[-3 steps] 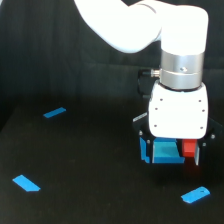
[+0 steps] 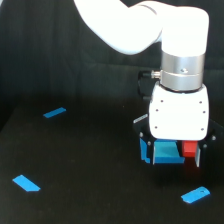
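My white gripper [image 2: 174,154] points down at the right side of the dark surface. Dark finger parts show at the left and right below the hand. Between them, in the camera's line of sight, are a blue box-like object [image 2: 166,152] and a red block [image 2: 189,149] at its right. The hand covers the upper parts of both. From this angle I cannot tell whether the fingers touch either one, or whether the red block is inside or beside the blue object.
Blue strips mark the dark surface: one at the back left [image 2: 55,112], one at the front left [image 2: 26,183] and one at the front right [image 2: 195,195]. The surface's middle and left are otherwise clear.
My hand sits very slightly lower and farther right than before. The blue strips have stayed where they were; the blue object and red block look almost unchanged.
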